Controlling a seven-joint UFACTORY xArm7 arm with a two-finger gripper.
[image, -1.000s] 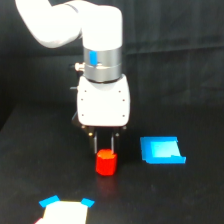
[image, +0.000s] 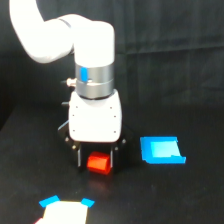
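Observation:
A small red block (image: 99, 163) rests on the dark table, near the middle of the camera view. My gripper (image: 96, 152), a white hand pointing downward, is low over it. One dark finger shows to the left of the block with a gap between them, and the other is by its right side. The fingers look apart, wider than the block. The hand and fingers partly cover the block's upper part, and whether either finger touches it cannot be made out.
To the right lies a light-blue square edged with blue tape (image: 162, 150). At the front left, a pale square (image: 65, 213) has blue tape at its corners and a red bit at its left. The dark table around the block is clear.
My gripper has come down and slightly left, and its fingers stand wider apart around the block. The red block appears a little further left and turned.

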